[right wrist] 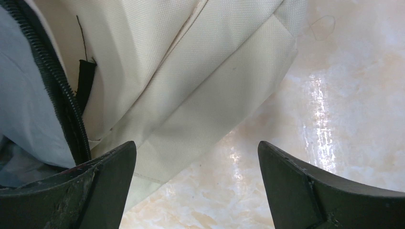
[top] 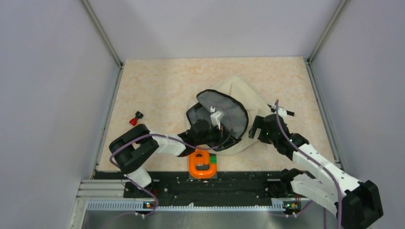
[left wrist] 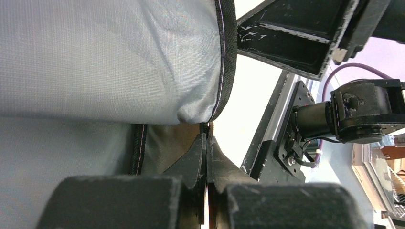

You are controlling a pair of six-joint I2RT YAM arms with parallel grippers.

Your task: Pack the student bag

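Observation:
The bag, cream fabric (right wrist: pixel 210 109) with a grey lining (top: pixel 215 100) and black zipper (right wrist: pixel 62 100), lies open in the middle of the table. My left gripper is shut down in the bag, its tips at the dark edge below a grey flap (left wrist: pixel 119 57); I cannot make out anything held between them. My right gripper (top: pixel 255 127) is open at the bag's right side; in its wrist view the fingers (right wrist: pixel 95 186) are over the cream fabric and bare table, nothing between them.
An orange object (top: pixel 194 164) with a green part sits at the front edge below the bag. A small red-and-black object (top: pixel 134 119) lies on the left. The back left of the table (top: pixel 153 81) is clear; walls enclose the sides.

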